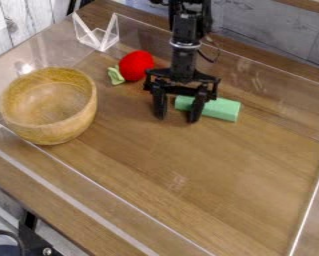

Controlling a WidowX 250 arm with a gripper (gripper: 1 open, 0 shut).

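My gripper (pixel 178 108) is low over the table, its dark fingers spread either side near the left end of a mint-green block (pixel 218 110). The block lies flat just right of and partly behind the gripper; whether anything sits between the fingers is hard to tell. A red ball-like object (pixel 135 64) rests behind and left of the gripper, with a small light-green piece (pixel 115 75) beside it.
A large wooden bowl (pixel 48 128) occupies the left of the table. A clear plastic angled stand (pixel 95 35) stands at the back left. The front and right of the table are clear.
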